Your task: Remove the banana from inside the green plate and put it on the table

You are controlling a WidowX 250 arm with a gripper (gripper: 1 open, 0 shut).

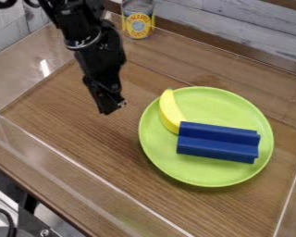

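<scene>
A yellow banana (170,110) lies inside the green plate (194,171), along the plate's left side. To the left of the plate and higher in the view, my black gripper (111,103) hangs over the bare table, apart from both banana and plate. Its fingertips look dark and blurred together, so whether they are parted cannot be made out. Nothing can be seen held at its tip.
A dark blue block (218,143) sits in the plate just right of the banana. A can with a yellow label (137,20) stands at the back. The wooden table (95,153) is clear left of the plate.
</scene>
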